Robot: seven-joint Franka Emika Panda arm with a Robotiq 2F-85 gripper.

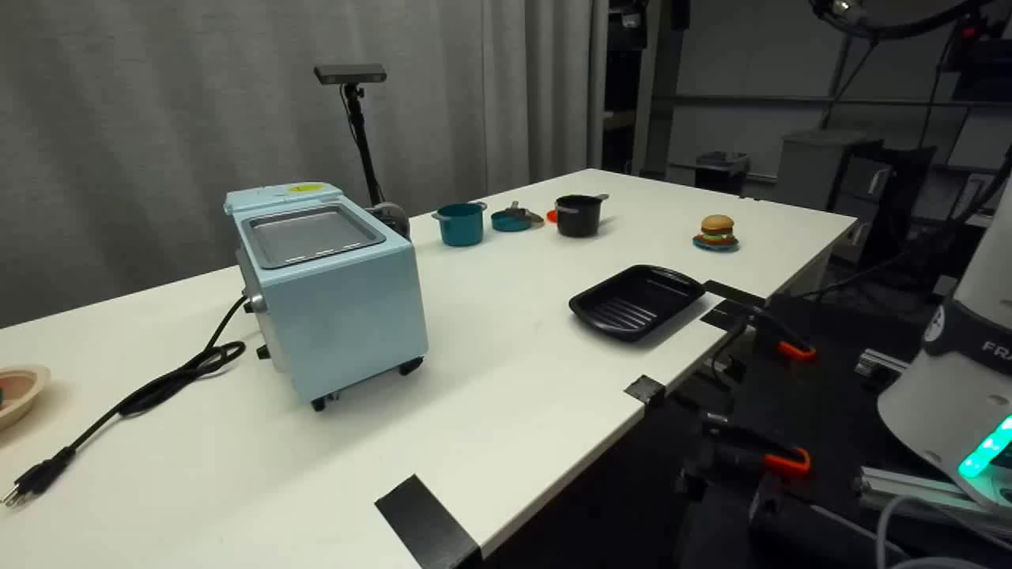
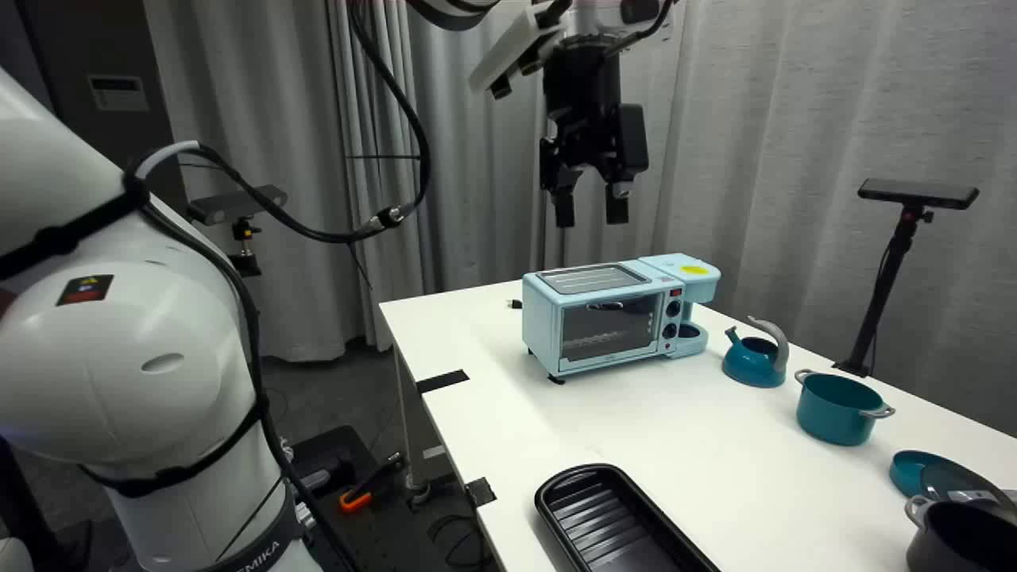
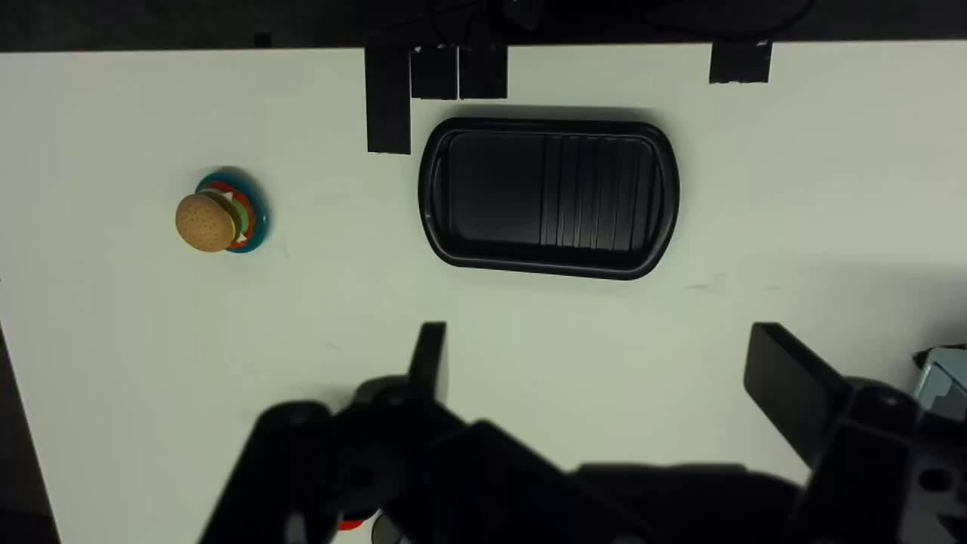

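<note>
High above the table, my gripper is open, and only bare tabletop shows between its fingers in the wrist view. A black ribbed tray lies empty near the table's edge on the robot's side. Apart from it, a toy burger rests on a small blue plate. The light-blue toaster oven stands upright with its glass door shut and a bare grey top plate. Nothing touches the gripper.
Behind the tray are a teal pot, a black pot and a teal pan. A teal kettle stands beside the oven. The oven's black cord lies loose. Clear table surrounds the tray.
</note>
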